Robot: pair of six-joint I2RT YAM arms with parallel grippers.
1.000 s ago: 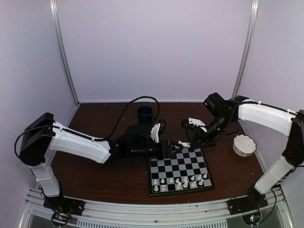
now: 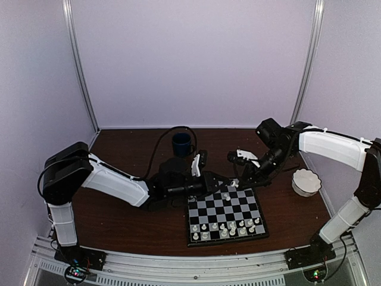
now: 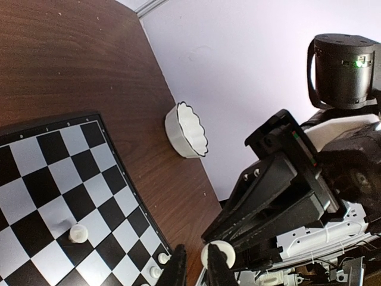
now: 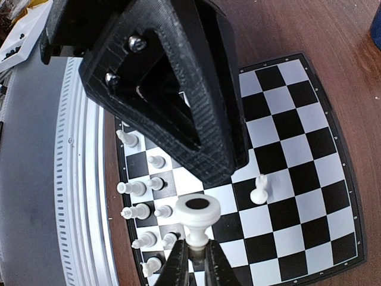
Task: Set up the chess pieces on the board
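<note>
The chessboard (image 2: 211, 208) has white pieces along its near edge, and a lone white piece (image 4: 259, 192) lies mid-board. Above the board, a white piece (image 4: 198, 217) is held in my right gripper, which is shut on it. My left gripper (image 2: 223, 183) is right beside that held piece in the top view; in the left wrist view its dark fingertips at the bottom reach up to the piece, part open. Whether they touch it I cannot tell.
A dark blue mug (image 2: 181, 143) stands behind the board. A white scalloped bowl (image 2: 306, 182) is at the right. The table's left side is clear apart from my left arm.
My left arm has moved rightward toward the held piece and my right gripper. The right arm is nearly unchanged.
</note>
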